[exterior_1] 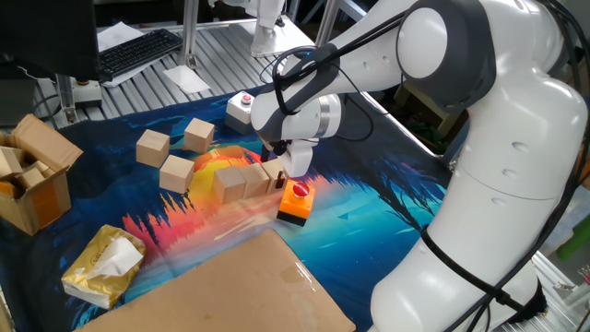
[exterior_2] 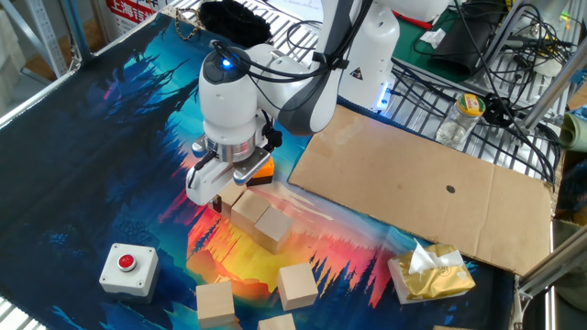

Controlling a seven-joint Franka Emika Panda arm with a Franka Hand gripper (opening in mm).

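Three plain wooden blocks stand in a touching row on the colourful mat; in exterior view 1 these are the left block [exterior_1: 230,185], the middle block [exterior_1: 255,182] and the end block [exterior_1: 274,171]. My gripper [exterior_1: 276,168] is down at the end block, pointing at the mat. One dark fingertip [exterior_1: 280,182] shows against that block's side. From the other side, in exterior view 2, the gripper [exterior_2: 229,190] is over the same end block [exterior_2: 232,196], its white body covering part of it. Whether the fingers press on the block is hidden.
Right beside the end block stands an orange box with a red button [exterior_1: 296,201]. Three loose blocks [exterior_1: 177,173], lie farther left. A grey button box [exterior_2: 129,272], a tissue pack [exterior_2: 432,273], a cardboard sheet [exterior_2: 413,183] and an open carton [exterior_1: 41,198] surround the area.
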